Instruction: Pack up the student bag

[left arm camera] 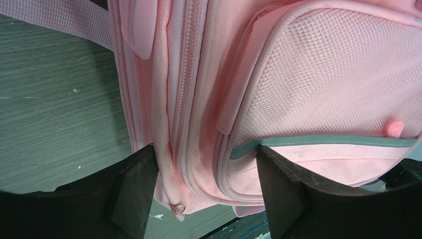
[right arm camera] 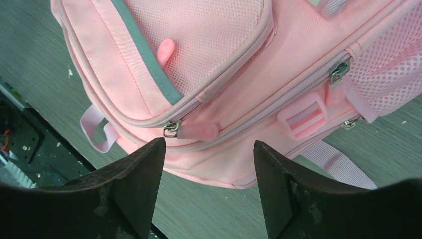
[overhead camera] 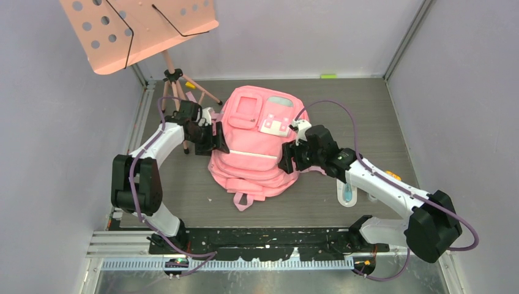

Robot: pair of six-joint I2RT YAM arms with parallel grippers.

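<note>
A pink backpack (overhead camera: 245, 144) lies flat in the middle of the floor, its top handle loop toward the front. At its left side is my left gripper (overhead camera: 219, 144), fingers part open; in the left wrist view the fingers (left arm camera: 134, 184) stand apart around the bag's lower corner and zipped edge, and I cannot tell whether they touch it. Over the bag's right edge hovers my right gripper (overhead camera: 286, 164), also part open. Between its fingers in the right wrist view, the bag's side shows with a zipper pull (right arm camera: 196, 132) and nothing gripped; a pink buckle (right arm camera: 303, 115) is off to the right.
A pink perforated stand (overhead camera: 147, 27) on a tripod rises at the back left, near the left arm. A white packet with a blue item (overhead camera: 347, 192) lies to the right, partly under the right arm. Floor at the back right is clear.
</note>
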